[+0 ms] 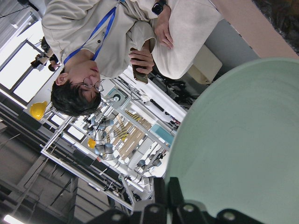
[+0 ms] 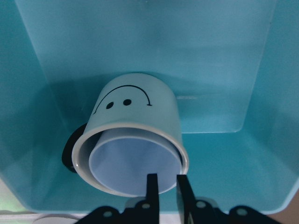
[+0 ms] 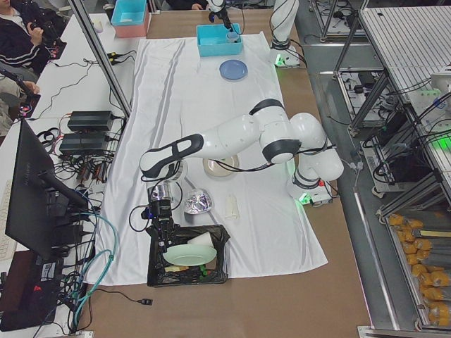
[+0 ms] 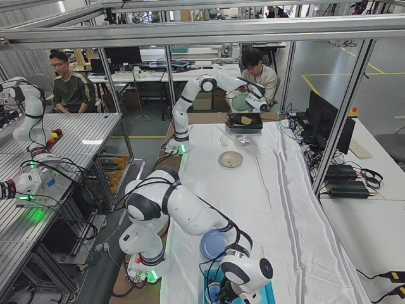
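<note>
My left gripper (image 3: 166, 241) holds a pale green plate (image 3: 189, 255) by its rim above the black bin (image 3: 187, 278); the plate (image 1: 233, 144) fills the right of the left wrist view. A white item and green things lie in the bin. My right gripper stands open over the blue bin (image 2: 219, 60), its fingers a short gap apart in front of a white smiley mug (image 2: 133, 98) with a pale blue cup (image 2: 133, 163) nested inside, standing upright.
On the white cloth are a blue plate (image 3: 233, 70), a beige plate (image 4: 230, 159), a crumpled foil item (image 3: 197, 201) and a pale object (image 3: 231, 207). A person (image 4: 258, 76) sits beyond the black bin. Monitors and cables crowd the table beside the cloth.
</note>
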